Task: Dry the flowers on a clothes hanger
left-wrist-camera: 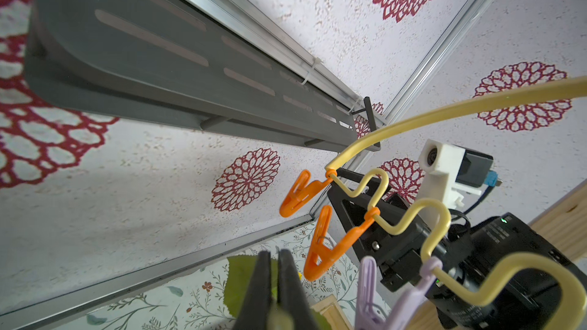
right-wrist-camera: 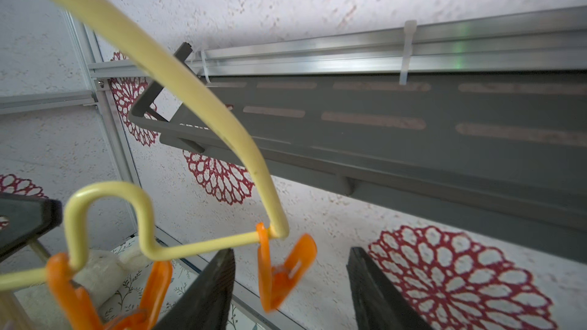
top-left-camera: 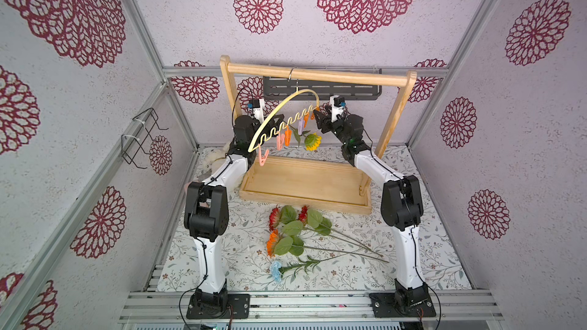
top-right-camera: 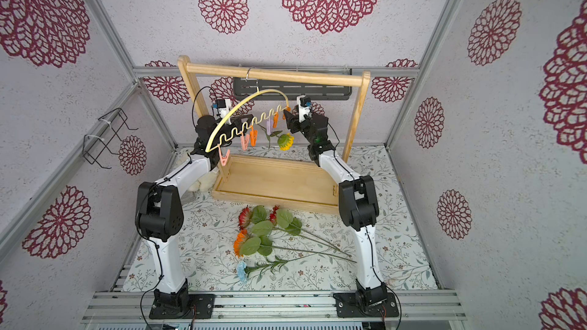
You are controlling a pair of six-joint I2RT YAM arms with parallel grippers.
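Observation:
A cream clothes hanger hangs from the wooden rack's bar, with orange, pink and purple clips along its wavy lower rod. Head down below it is a yellow sunflower with green leaves. My left gripper is shut behind the hanger, and a thin pale-green stem shows at its fingertips, with a leaf beside them. At the hanger's right end, my right gripper stands part open, its two fingers on either side of the last orange clip, without visibly touching it.
Red, orange and light-blue flowers lie on the table in front of the wooden tray, which is empty. A grey shelf runs along the back wall. Rack posts stand beside the arms.

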